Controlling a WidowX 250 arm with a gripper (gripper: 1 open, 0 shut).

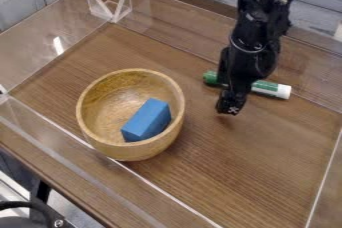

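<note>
My black gripper (233, 100) hangs down at the upper middle right, open, its fingertips over a green and white marker-like object (269, 89) lying on the wooden table. Part of that object is hidden behind the gripper; whether the fingers touch it cannot be told.
A round wooden bowl (99, 107) with a blue block (146, 120) in it sits at the left front of the table. The front right and back left of the table are clear. Raised edges border the table at the left and back.
</note>
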